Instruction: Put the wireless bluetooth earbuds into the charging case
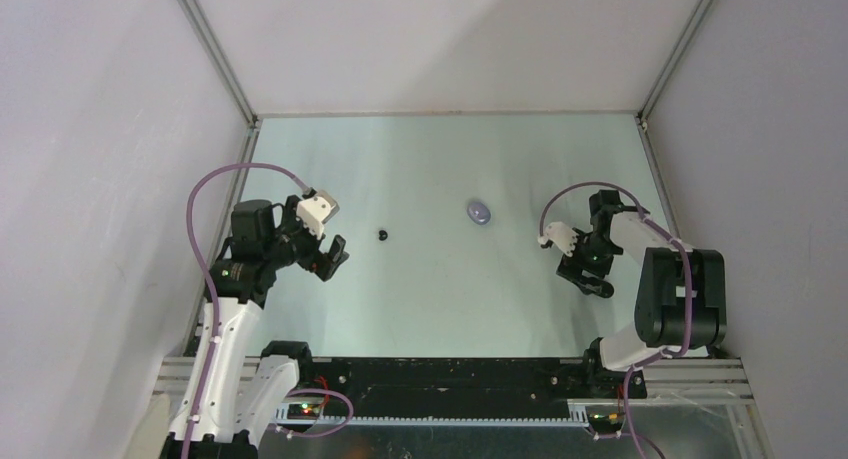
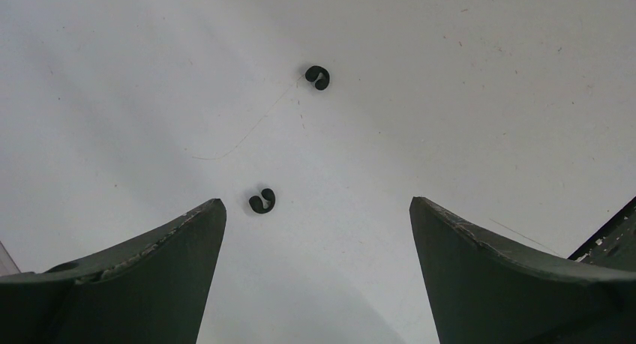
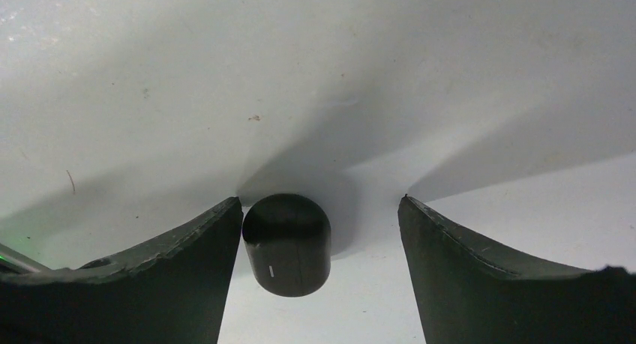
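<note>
Two small black curved earbuds lie apart on the table in the left wrist view: one earbud (image 2: 322, 73) farther off, the other earbud (image 2: 268, 207) closer to the fingertips. My left gripper is open with nothing between its fingers. From above, only one dark earbud spot (image 1: 382, 235) shows, right of that gripper. The black rounded charging case (image 3: 289, 243) is on the table between the spread fingers of my right gripper. It sits close against the left finger, with a clear gap to the right finger. The case looks closed.
A purple rounded object (image 1: 478, 212) lies near the middle of the table. The surface (image 1: 440, 289) between the arms is otherwise clear. Side walls stand to the left and right, and a dark rail (image 1: 450, 384) runs along the front edge.
</note>
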